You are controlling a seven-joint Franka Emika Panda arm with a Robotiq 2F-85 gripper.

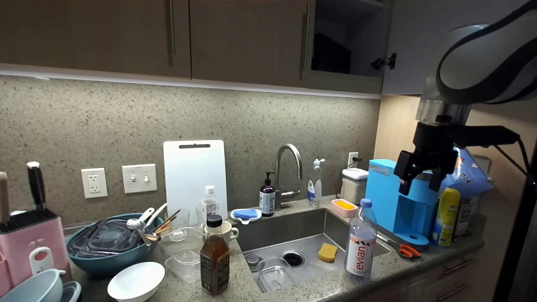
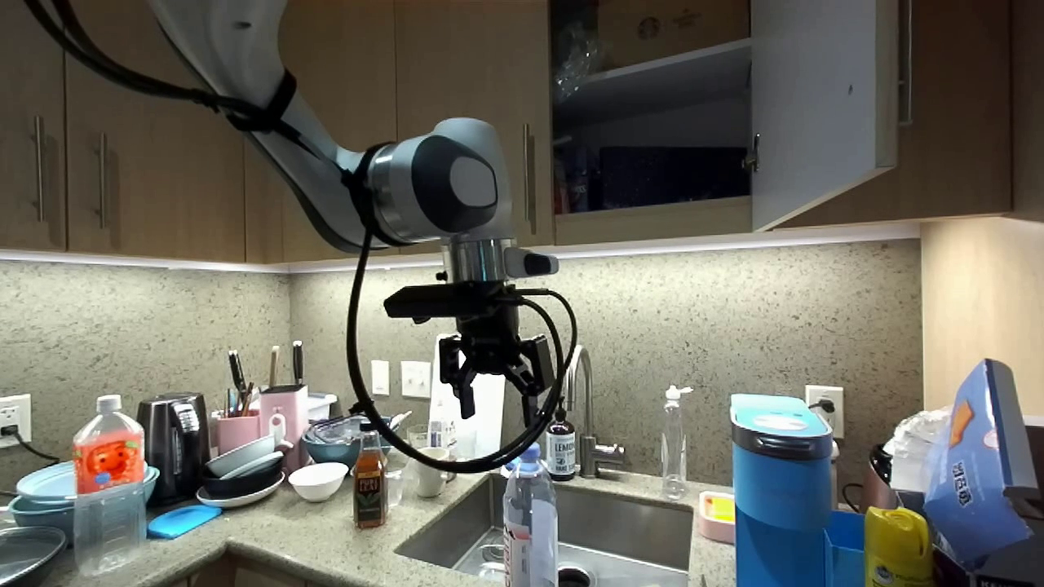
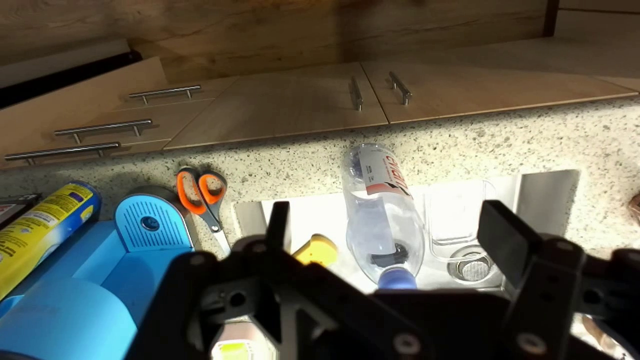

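Note:
My gripper hangs in the air with its fingers spread and nothing between them. In the wrist view its two dark fingers frame the clear Evian bottle, which stands lower down on the counter's front strip. The bottle has a blue cap and a white and red label. In the second exterior view, the gripper appears above and a little left of the bottle. The sink lies behind the bottle, with a yellow sponge and a clear container inside.
Orange-handled scissors lie beside the blue coffee machine; a yellow spray can stands past it. A brown sauce bottle is left of the sink. The faucet rises behind the sink. An open cabinet door juts out overhead.

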